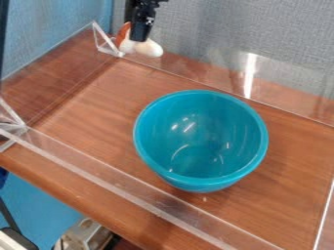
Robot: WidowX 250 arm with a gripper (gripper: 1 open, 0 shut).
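Observation:
My black gripper (139,29) hangs at the top of the camera view, toward the back left, shut on a white-and-orange object (141,46) whose exact kind I cannot tell. The object is raised near the back edge of the wooden surface. A large empty teal bowl (200,141) stands on the right half of the surface, apart from the gripper.
Clear plastic walls border the wooden surface (98,117), which is bare left of the bowl. A grey textured wall stands behind. Below the front left edge are a blue area and a metal fixture (81,235).

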